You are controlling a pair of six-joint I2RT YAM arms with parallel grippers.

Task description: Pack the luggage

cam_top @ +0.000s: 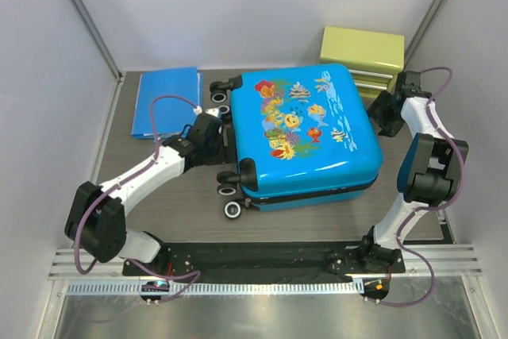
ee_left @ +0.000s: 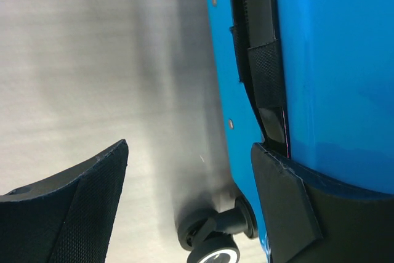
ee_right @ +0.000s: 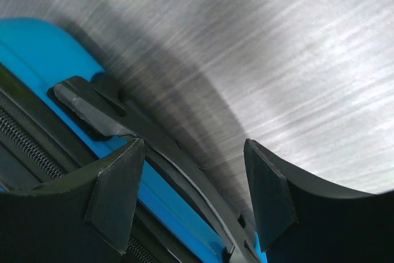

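Observation:
The blue suitcase (cam_top: 305, 132) with fish stickers lies flat, its wheels (cam_top: 232, 209) toward the left. My left gripper (cam_top: 218, 145) is at its left, wheeled side; in the left wrist view its fingers (ee_left: 295, 214) stand apart beside the shell and zipper, a wheel between and below them. My right gripper (cam_top: 381, 117) is at the suitcase's upper right side; in the right wrist view its fingers (ee_right: 111, 207) are apart over the black side handle (ee_right: 178, 158) and zipper.
A yellow-green drawer box (cam_top: 361, 49) stands at the back right. A blue folder (cam_top: 165, 93) lies at the back left. Bare table shows at the front left and along the right.

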